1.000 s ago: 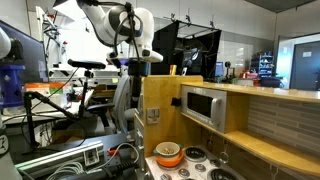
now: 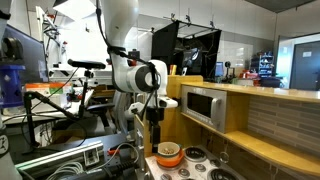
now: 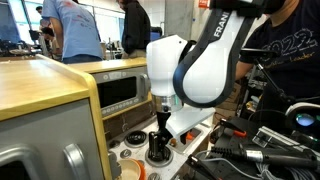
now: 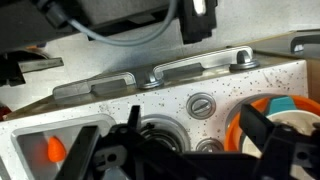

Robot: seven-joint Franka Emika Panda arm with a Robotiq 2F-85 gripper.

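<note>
My gripper is open, its dark fingers (image 4: 132, 122) spread apart with nothing between them. It hangs pointing down over the front edge of the stove counter in the wrist view. To its right, partly covered by a finger, is an orange pot (image 4: 236, 127) with something pale and a teal piece (image 4: 282, 104) in it. In exterior view 1 the gripper (image 2: 154, 140) stands just left of and above the orange pot (image 2: 169, 160). The second exterior view also shows the gripper (image 3: 160, 145) beside the pot, low over the counter.
A sink (image 4: 30, 140) holds an orange item (image 4: 57, 150). Metal handles (image 4: 195, 66) run along the counter's front edge, close to the gripper. Round burners (image 2: 196, 154) lie behind the pot. A microwave (image 2: 203, 105) and a wooden shelf (image 2: 262, 148) stand farther back.
The arm has come down a long way from high above the counter, bringing the gripper low beside the orange pot. The pot has stayed in place.
</note>
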